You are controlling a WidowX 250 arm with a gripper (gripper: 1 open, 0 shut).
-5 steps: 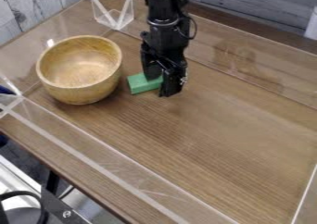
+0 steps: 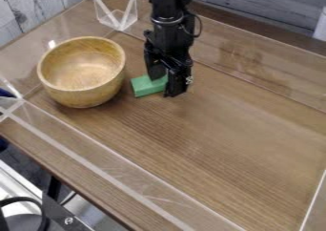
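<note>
A green block [image 2: 147, 86] lies on the wooden table just right of a large wooden bowl [image 2: 82, 71]. My black gripper [image 2: 169, 78] hangs down from the top over the block's right part, close to it or touching it. Its fingers partly hide the block, and I cannot tell whether anything is between them.
A clear plastic holder [image 2: 116, 13] stands at the back left near the table edge. The right and front of the table [image 2: 216, 168] are bare. A black cable [image 2: 26, 202] shows at the lower left, off the table.
My gripper has shifted slightly, its fingers still over the green block. The block and bowl look unmoved.
</note>
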